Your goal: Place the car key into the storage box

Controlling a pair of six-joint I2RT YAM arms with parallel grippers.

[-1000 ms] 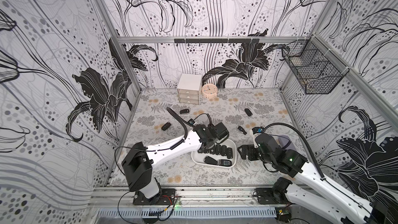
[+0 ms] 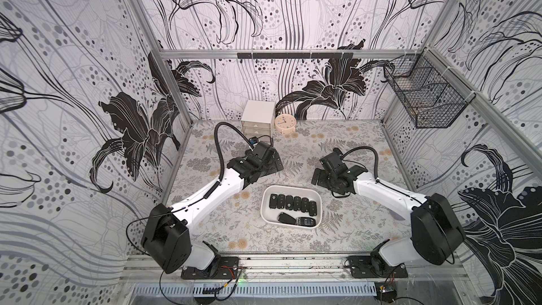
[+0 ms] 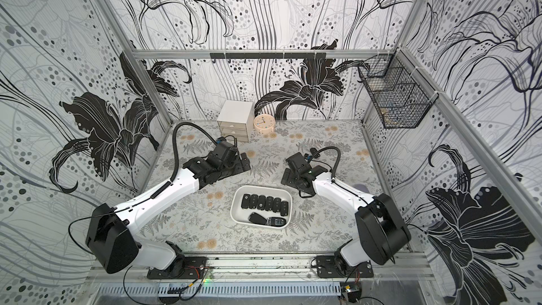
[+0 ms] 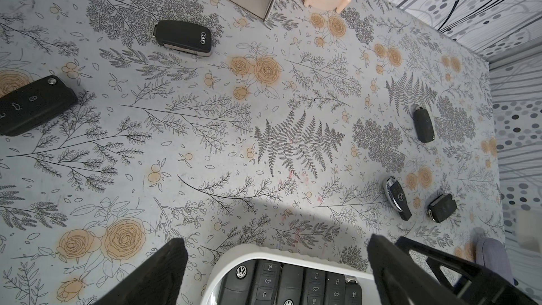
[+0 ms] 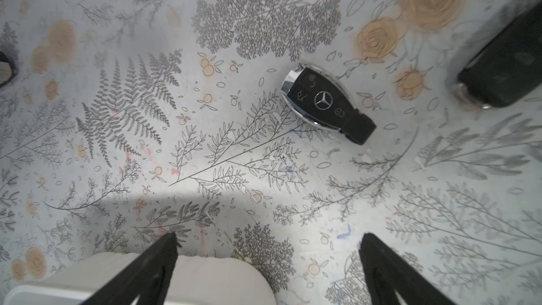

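Note:
The white storage box holds several black car keys, lined in a row and lying below it. Loose keys lie on the table: an Audi key and a flip key beyond my left gripper, plus a Mercedes key and a dark key in the right wrist view, ahead of my right gripper. Another small key lies farther back. Both grippers are open with nothing between their fingers, hovering behind and beside the box. In the top views the arms hide most loose keys.
A small drawer cabinet and pink clock stand at the back. A wire basket hangs on the right rail. A purple object lies at the right, partly hidden.
Both arms have moved back across the table, away from the front; my left gripper has left the area over the box and now covers keys that were visible earlier.

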